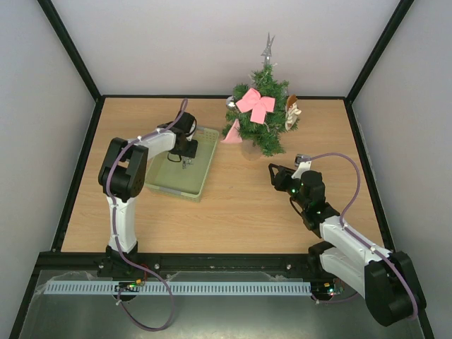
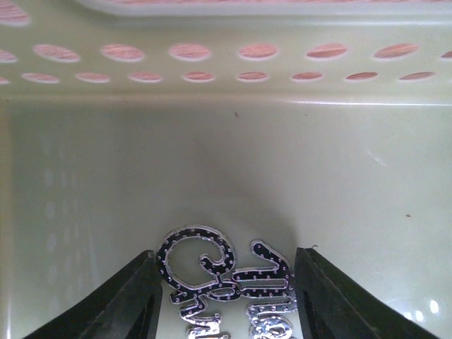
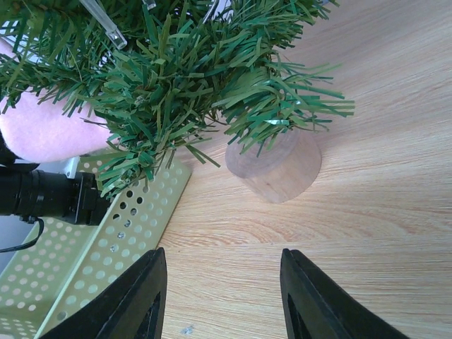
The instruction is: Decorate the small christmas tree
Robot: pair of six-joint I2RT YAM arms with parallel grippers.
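Observation:
My left gripper is open, its fingers low over the green basket's floor either side of a flat, shiny silver ornament of joined lettering, seen in the left wrist view. The decorated tree (image 1: pixel 272 134) stands at the back right of the table, with pink bows, a silver star on top and other ornaments. My right gripper stands open and empty just in front of the tree; its view shows branches and the clear round stand (image 3: pixel 282 173).
The green basket (image 1: pixel 169 191) sits left of the tree, its perforated wall near the pink felt piece (image 3: pixel 53 134). The table's front middle and right side behind the right arm are mostly clear.

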